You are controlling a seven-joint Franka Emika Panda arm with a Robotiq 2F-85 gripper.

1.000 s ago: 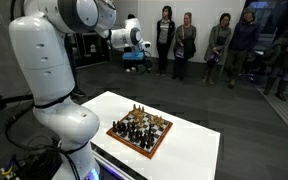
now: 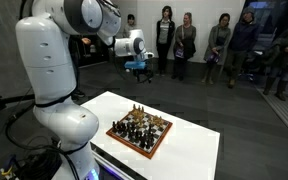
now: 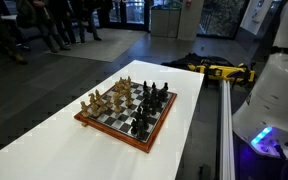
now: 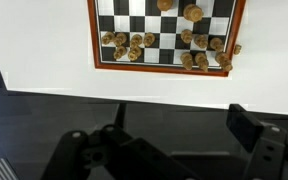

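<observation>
A chessboard with a reddish-brown rim (image 2: 146, 155) lies on the white table, dark pieces (image 2: 136, 136) on the near side and light brown ones (image 3: 102, 101) opposite. My gripper (image 2: 139, 72) hangs high in the air, well above and behind the board. In the wrist view its fingers stand wide apart, and the gripper is open with nothing between them. Light pieces (image 4: 135, 41) show at the top of that view; the dark ones are out of its frame.
Bare white table top (image 2: 191, 148) lies right of the board in exterior view 1. Beyond the table's edge is dark floor (image 4: 44, 135). Several people (image 2: 184, 40) stand along the back wall, away from the table.
My gripper has come down slightly over the last second, still far from the board. No pieces have visibly moved.
</observation>
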